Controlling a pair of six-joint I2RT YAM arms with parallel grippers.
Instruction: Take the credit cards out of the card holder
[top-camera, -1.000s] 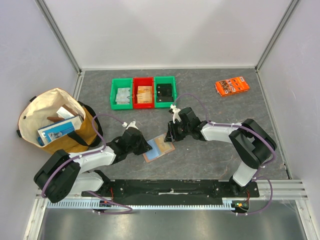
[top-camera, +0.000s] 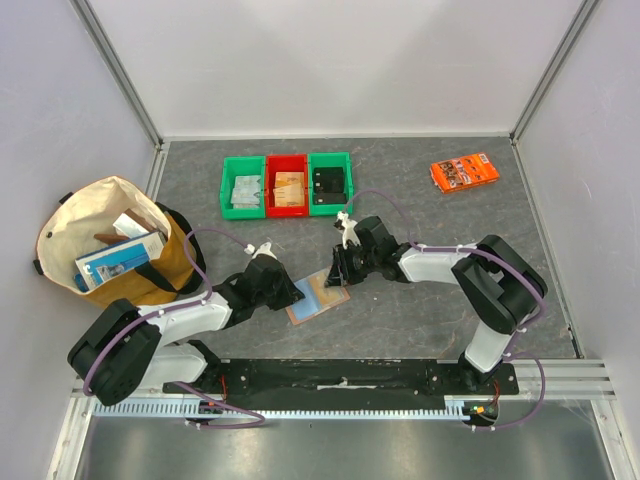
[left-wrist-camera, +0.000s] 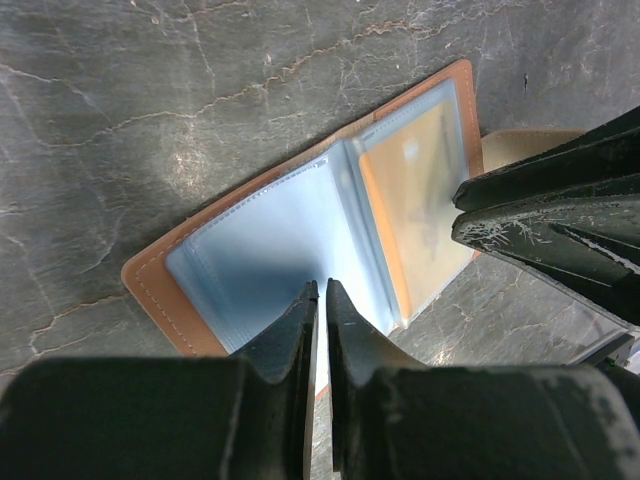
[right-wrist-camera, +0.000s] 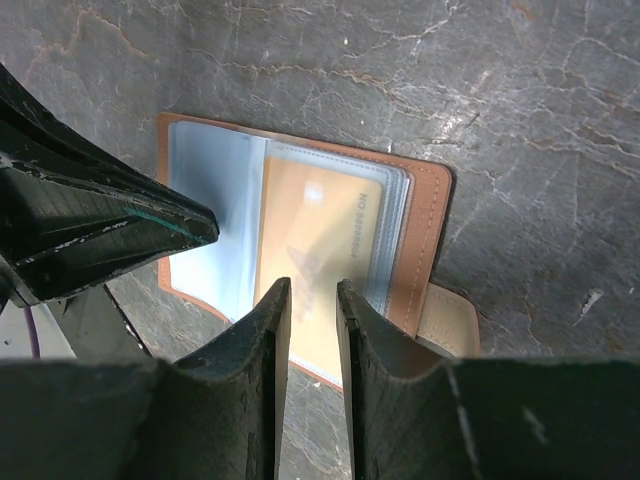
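Lying open on the grey table is a brown card holder (top-camera: 317, 297) with clear sleeves. Its left page (left-wrist-camera: 275, 240) looks pale blue-white, while a tan card (right-wrist-camera: 315, 215) shows through the sleeve on the right page. My left gripper is over the left page, its fingertips a narrow gap apart with nothing seen held between them. Over the tan card's page stands my right gripper, open somewhat wider and empty. Whether any fingertip touches the sleeves cannot be told.
Behind the holder stand a green bin (top-camera: 228, 190) with pale cards, a red bin (top-camera: 287, 211) with tan cards and another green bin (top-camera: 346, 160) with black ones. A filled bag (top-camera: 165, 277) is at left, an orange packet (top-camera: 464, 172) at back right.
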